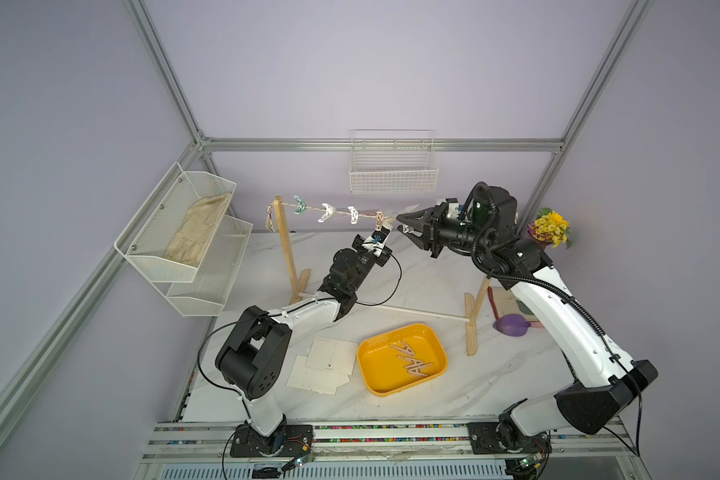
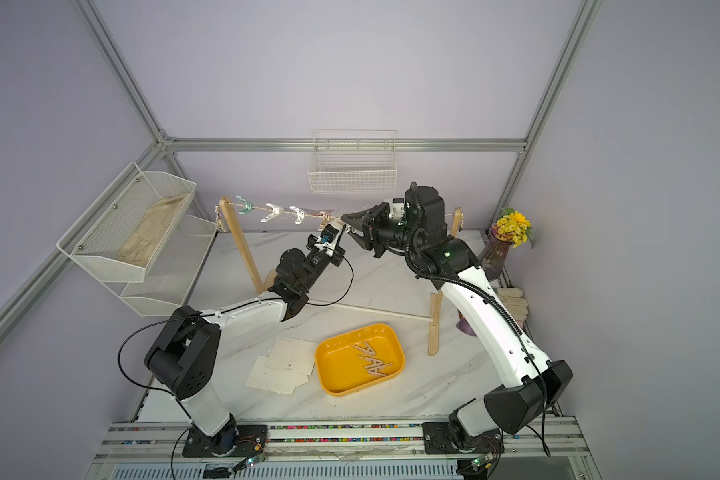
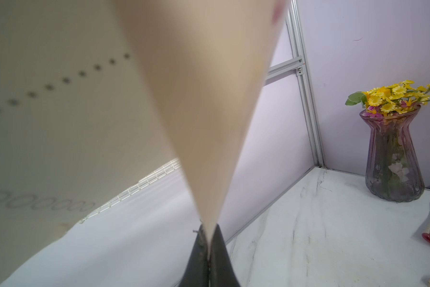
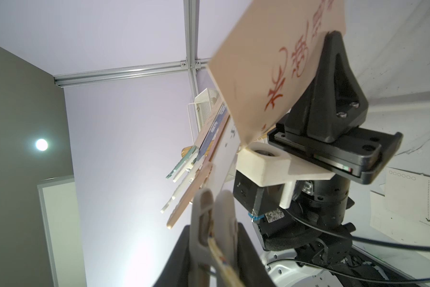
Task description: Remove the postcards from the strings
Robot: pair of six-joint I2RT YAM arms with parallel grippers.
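My left gripper is shut on the lower corner of a cream postcard (image 3: 200, 119), close under the string. In the right wrist view this postcard (image 4: 277, 71) shows red handwriting beside the left gripper's black fingers. Just to the right, my right gripper (image 1: 400, 221) is shut on a pale clothespin (image 4: 203, 224), and the string (image 4: 219, 256) crosses close by it. Whether the clothespin still grips the postcard cannot be told. Farther left along the string hang several clothespins (image 1: 327, 212) and more postcards (image 4: 210, 129) seen edge-on. Two or more postcards (image 1: 327, 364) lie on the table.
A yellow tray (image 1: 376, 384) with several clothespins stands at the front. The string's left wooden post (image 1: 284, 240) stands beyond the left arm. A flower vase (image 3: 394, 153) is at the right. White racks (image 1: 187, 232) hang on the left wall. The middle table has a long wooden rod across it.
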